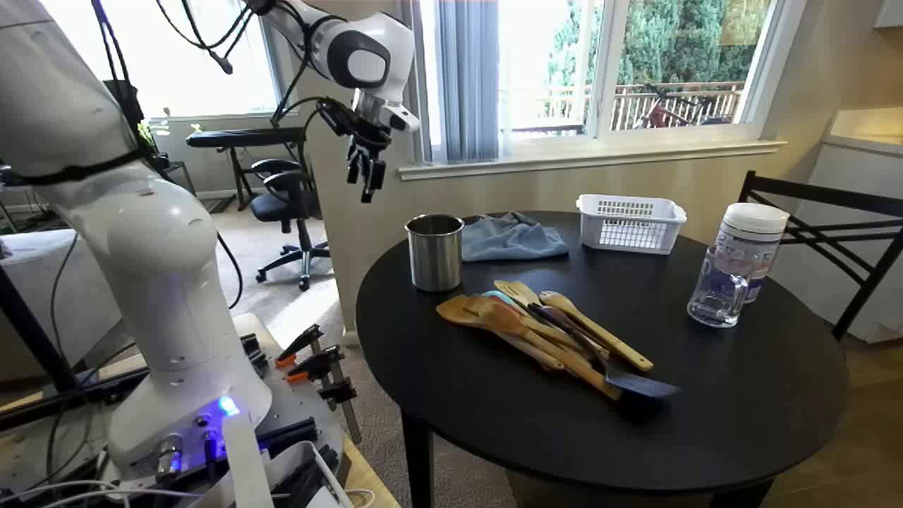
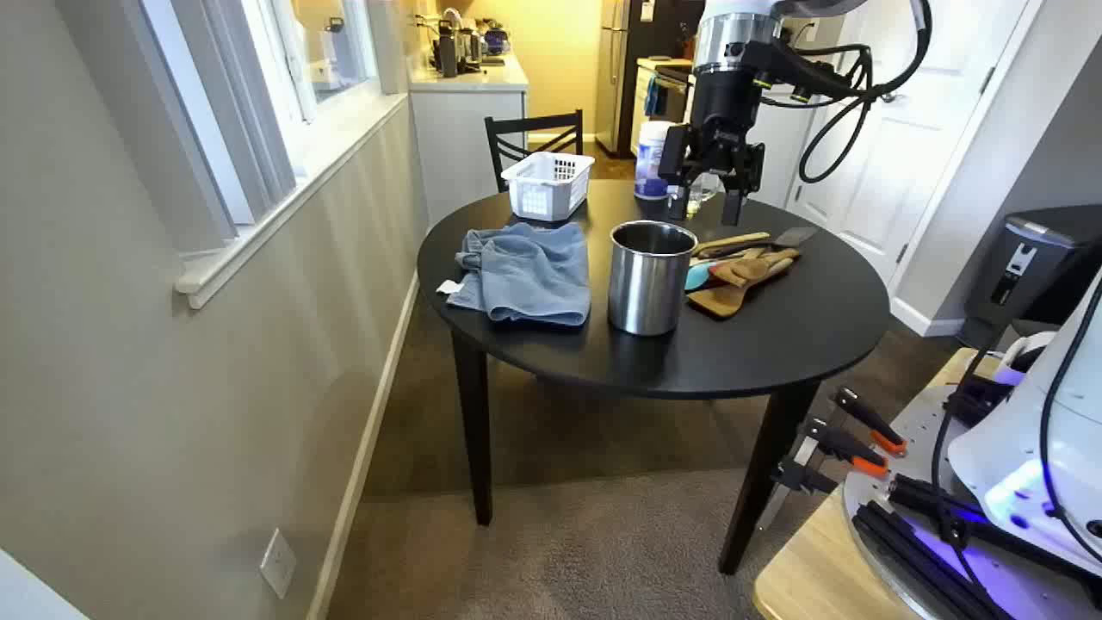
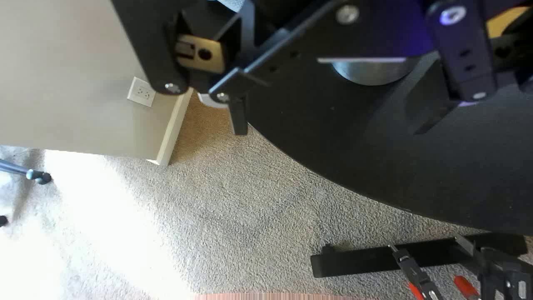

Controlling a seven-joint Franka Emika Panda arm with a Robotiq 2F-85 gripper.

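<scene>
High above the table's near edge, my gripper [image 1: 361, 181] hangs clear of everything on the tabletop. Its fingers [image 3: 240, 120] stand wide apart in the wrist view, with nothing between them, so it is open. A steel canister [image 1: 436, 254] stands upright, and its visible inside looks empty in exterior view 2. Beside it lies a loose pile of wooden and silicone utensils [image 1: 542, 331], with a dark spatula head [image 1: 640, 385] at one end. A crumpled blue-grey cloth [image 2: 529, 274] rests on the canister's other side. In the wrist view the canister [image 3: 372, 74] is mostly hidden behind the gripper.
A white basket [image 1: 628, 228] stands at the table's back. A clear mug [image 1: 715, 292] and a white-lidded container [image 1: 751, 245] are at the far right. The black table [image 1: 508, 415] has bare room at front and right. A wall and window run alongside.
</scene>
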